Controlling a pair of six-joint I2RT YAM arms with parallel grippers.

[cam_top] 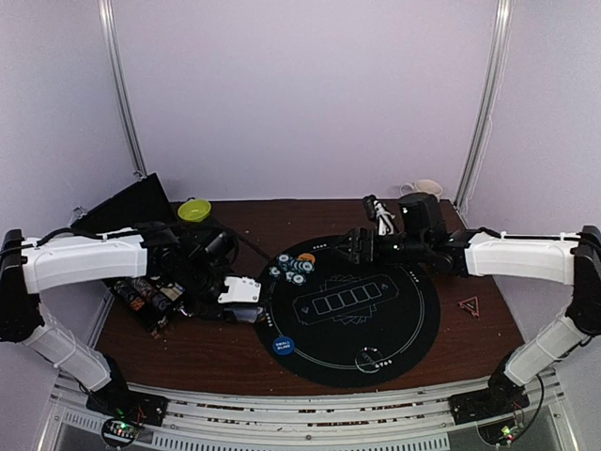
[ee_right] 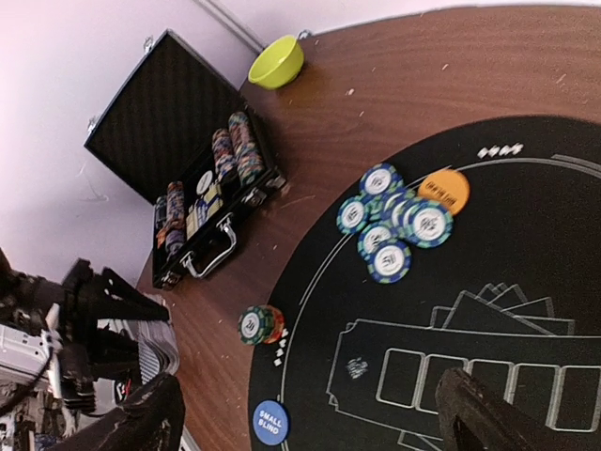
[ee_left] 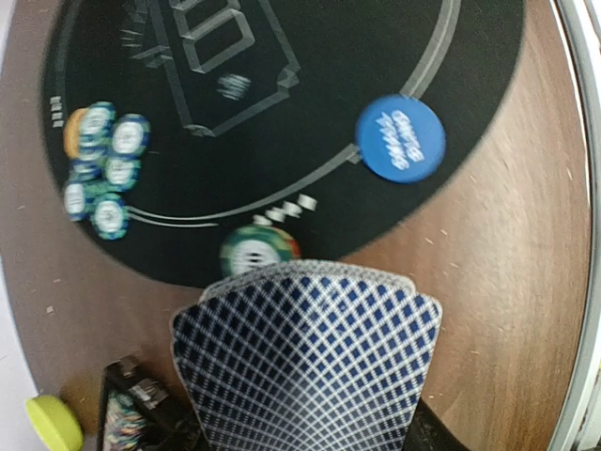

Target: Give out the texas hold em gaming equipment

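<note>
A deck of blue-patterned playing cards (ee_left: 305, 362), its edges slightly fanned, is gripped by my left gripper (cam_top: 235, 303). The deck is beside the left edge of the round black poker mat (cam_top: 394, 348). My right gripper hangs open over the mat, its fingers wide apart with nothing between them. A cluster of green-and-blue chips (ee_right: 390, 230) with an orange button (ee_right: 446, 191) lies at the mat's far left. A short pile of green and red chips (ee_right: 261, 324) is at the left edge, close to the blue SMALL BLIND button (ee_right: 270, 423).
At the left stands an open chip case (ee_right: 164, 117) holding chip rows. A yellow-green bowl (cam_top: 194, 210) is behind it. A mug stands at the back right, and a small red triangle (cam_top: 470, 306) lies right of the mat. The mat's lower middle is clear.
</note>
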